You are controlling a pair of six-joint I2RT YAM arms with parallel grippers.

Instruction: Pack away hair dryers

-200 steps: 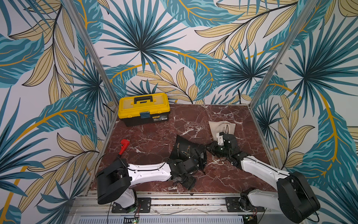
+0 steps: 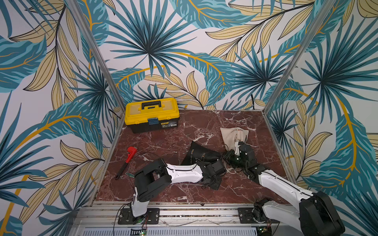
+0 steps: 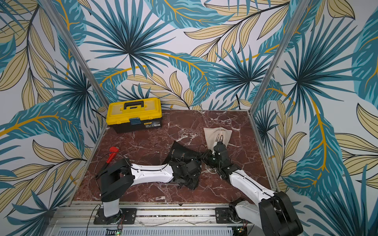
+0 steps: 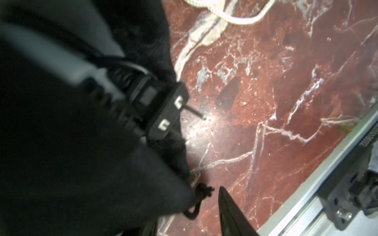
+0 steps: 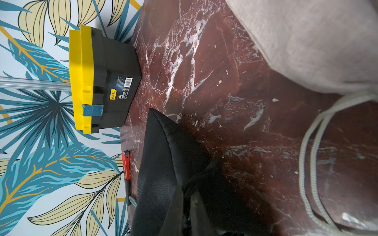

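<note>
A black drawstring bag [image 2: 196,153] with gold print lies mid-table, partly hidden by my left arm. My right gripper is shut on the gathered black fabric and cord at its mouth. Low over the bag's near side, my left gripper has its fingers apart, with a knotted black cord end [image 4: 200,196] close to the gap. A black two-pin plug [image 4: 161,110] shows against the dark cloth. At the left lies a red pipe wrench [image 2: 132,150] with a dark handle. The beige hair dryer bag [image 2: 234,136] rests behind my right arm.
A yellow and black toolbox [image 2: 151,114] stands closed at the back left. Pale cord [image 5: 307,165] from the beige bag loops over the table beside my right gripper. Free tabletop [image 2: 204,122] extends between the toolbox and the beige bag.
My left arm has shifted right, closer to my right gripper, uncovering more of the red pipe wrench. The right gripper has moved slightly right, and the black bag has shifted with it.
</note>
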